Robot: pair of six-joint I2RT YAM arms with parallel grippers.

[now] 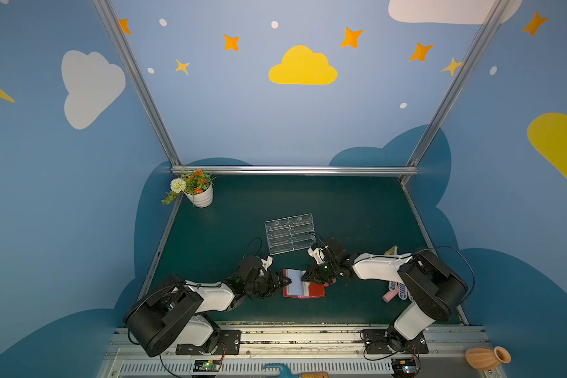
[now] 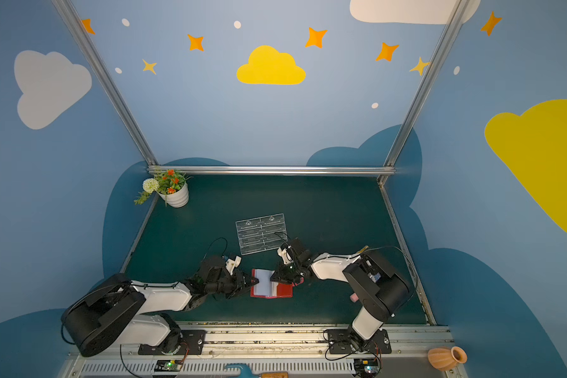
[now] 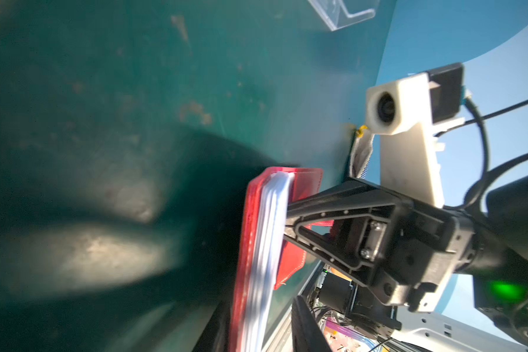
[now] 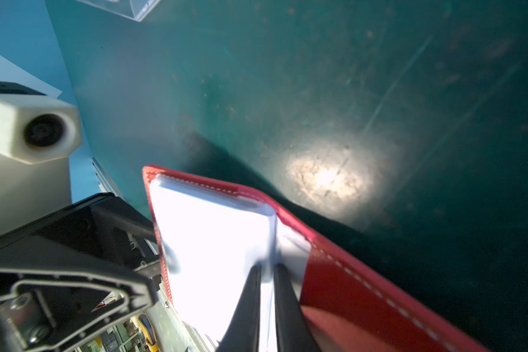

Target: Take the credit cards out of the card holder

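The red card holder [image 1: 315,289] lies open near the front middle of the table, its white sleeves [image 4: 205,234] facing up. My right gripper is shut on the inner edge of the sleeves, near the fold. From the other side, my left gripper stands part open at the holder's outer left edge, its fingers either side of the red cover and stacked sleeves. Whether cards sit inside the sleeves I cannot tell.
A clear acrylic rack [image 1: 289,234] lies just behind the holder. A potted plant [image 1: 198,192] stands at the back left. Gloves [image 1: 400,289] lie at the right. The back of the table is clear except for the potted plant.
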